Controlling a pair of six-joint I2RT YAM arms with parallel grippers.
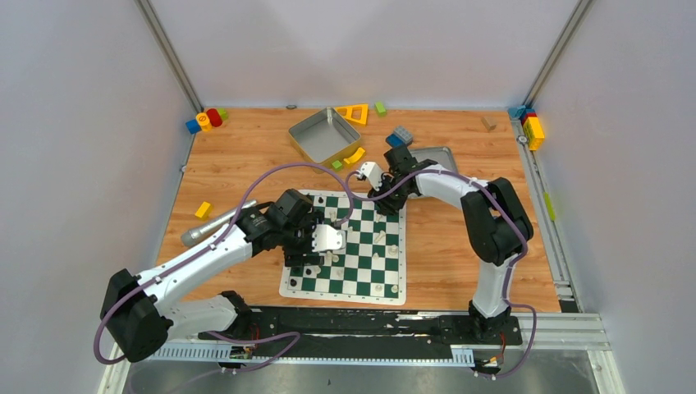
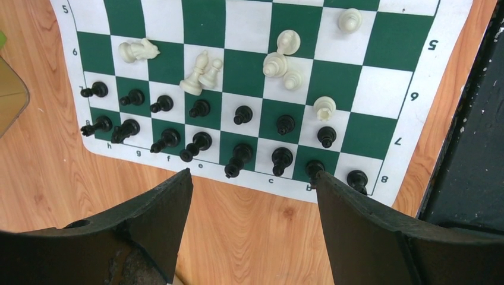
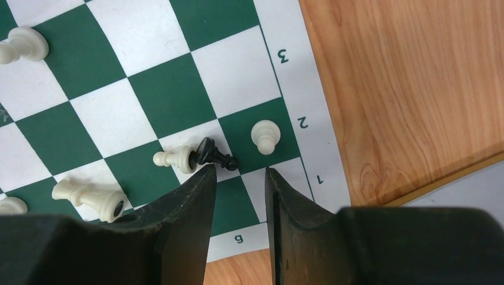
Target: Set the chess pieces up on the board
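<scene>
In the left wrist view, black pieces stand in two rows along the edge of the chessboard (image 2: 389, 160), among them a black king (image 2: 239, 159). My left gripper is open over that edge, nothing between its fingers. Loose white pieces, such as a fallen white knight (image 2: 138, 50), are scattered on the middle rows. In the right wrist view, a black pawn (image 3: 209, 153) lies on its side against a fallen white pawn (image 3: 177, 159). My right gripper is partly open beside them, a gap showing between its fingertips. An upright white pawn (image 3: 265, 138) stands just beyond.
A tan-sided tray (image 1: 297, 135) sits behind the board, and a grey tray (image 1: 447, 156) lies partly behind the right arm. Toy blocks, including a yellow block (image 1: 203, 210), dot the table. Bare wood lies right of the board (image 1: 451, 254).
</scene>
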